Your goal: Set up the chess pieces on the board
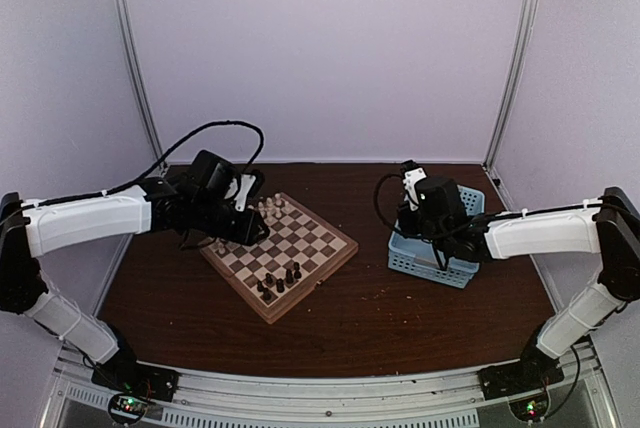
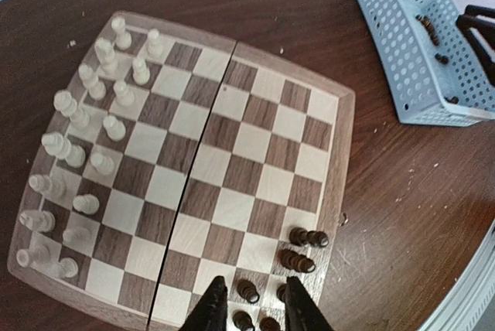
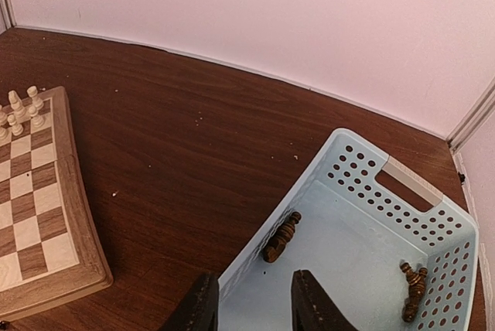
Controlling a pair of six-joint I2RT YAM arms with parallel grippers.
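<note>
The wooden chessboard point(image 2: 232, 143) carries white pieces point(image 2: 100, 83) in two rows along one side. At one corner of the opposite side stand several dark pieces point(image 2: 298, 261). My left gripper hangs above the board near that corner, open, its fingers apart; dark pieces show below and between them, none gripped. Over the blue basket point(image 3: 309, 162), my right gripper is open with nothing between its fingers. One dark piece point(image 3: 281, 237) lies on its side against the basket's left wall, and another dark piece point(image 3: 414, 291) lies near the right wall.
Bare brown table point(image 1: 370, 318) separates the board from the basket. The basket's walls point(image 1: 430, 266) rise around the pieces inside. White panels close off the back and sides of the table.
</note>
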